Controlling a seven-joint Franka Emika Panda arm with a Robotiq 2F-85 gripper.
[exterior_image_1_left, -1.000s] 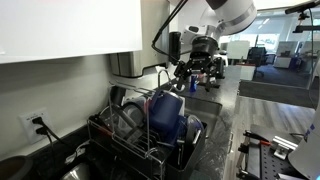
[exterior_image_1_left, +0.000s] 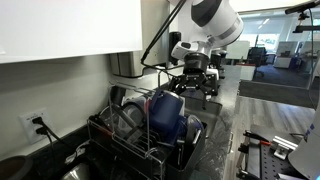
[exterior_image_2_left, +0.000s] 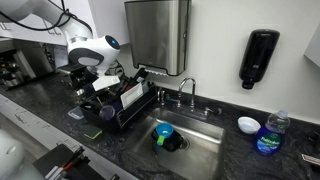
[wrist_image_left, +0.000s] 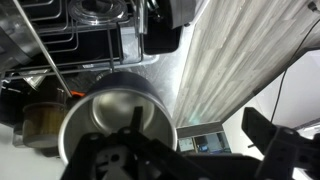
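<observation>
My gripper is open, with a dark finger on either side of the wrist view. A round, shiny metal vessel (wrist_image_left: 150, 98) lies below, its wide mouth facing the camera; the left finger overlaps this opening, and I cannot tell whether they touch. In exterior view 1 the gripper (exterior_image_1_left: 198, 84) hangs just above the right end of a wire dish rack (exterior_image_1_left: 140, 150). Blue dishware (exterior_image_1_left: 166, 112) leans in that rack. From exterior view 2, the gripper's fingers are small and hard to separate from the dark dishes.
A sink (exterior_image_2_left: 195, 145) with a blue bowl (exterior_image_2_left: 164, 130) lies right of the rack. Beyond it stand a white bowl (exterior_image_2_left: 248, 125) and a blue soap bottle (exterior_image_2_left: 271, 132). A wall cabinet (exterior_image_1_left: 70, 25) overhangs the counter. Clear counter shows near the sink.
Over the last second my gripper has shifted slightly left and down in exterior view 1, its angle turning a little. The rack and dishes look unmoved.
</observation>
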